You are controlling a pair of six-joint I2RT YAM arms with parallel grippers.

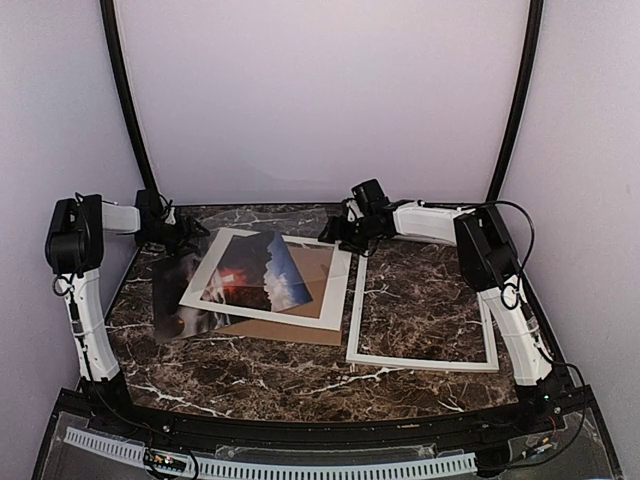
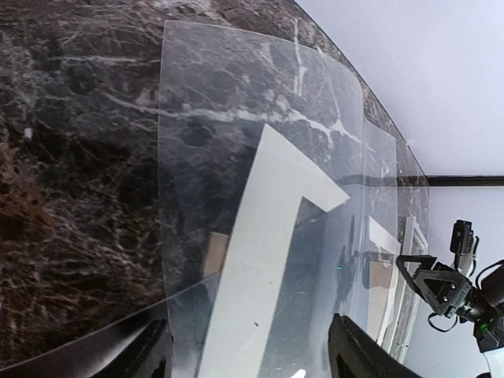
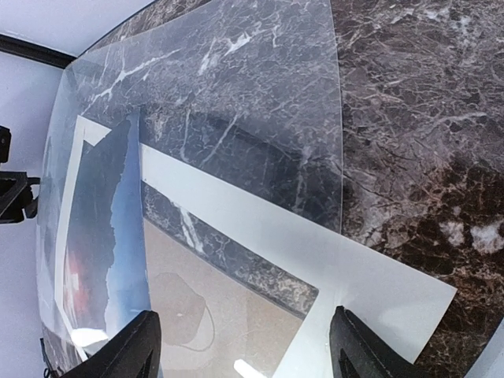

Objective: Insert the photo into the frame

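Note:
A clear sheet (image 2: 236, 87) spans the gap between my two grippers, above the white mat (image 1: 336, 300). My left gripper (image 1: 200, 232), at the back left, is shut on the sheet's edge; its fingertips are partly cut off in the left wrist view. My right gripper (image 1: 330, 232) is part open near the mat's back right corner, with the sheet's other end (image 3: 276, 63) by its fingers (image 3: 354, 346). A photo (image 1: 285, 275) with blue sky and red glow shows within the mat. The empty white frame (image 1: 420, 362) lies at the right.
Brown backing board (image 1: 290, 331) sticks out at the mat's front edge. A dark picture (image 1: 178, 300) reaches out from under the mat's left side. The marble tabletop (image 1: 270, 385) is bare along the front.

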